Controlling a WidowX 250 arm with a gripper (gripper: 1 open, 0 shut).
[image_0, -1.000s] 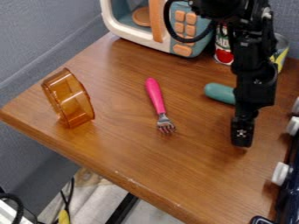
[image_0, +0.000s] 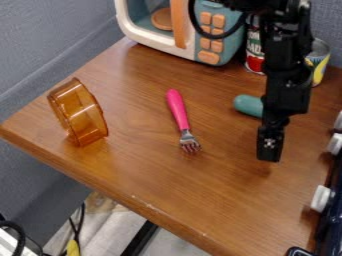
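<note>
My black gripper (image_0: 270, 145) hangs over the right part of the wooden table, pointing down; whether its fingers are open or shut is unclear from this view. A teal oblong object (image_0: 247, 105) lies behind it, partly hidden by the arm. A pink-handled fork (image_0: 179, 116) lies in the middle, tines toward the front. An amber, see-through round container (image_0: 78, 112) stands on its side near the left edge.
A toy microwave (image_0: 205, 44) stands at the back, with cans (image_0: 318, 62) to its right. A dark appliance with white knobs (image_0: 329, 215) lines the right edge. The table's front middle (image_0: 187, 190) is clear.
My gripper has moved slightly left and up since a second ago. The objects on the table lie where they were.
</note>
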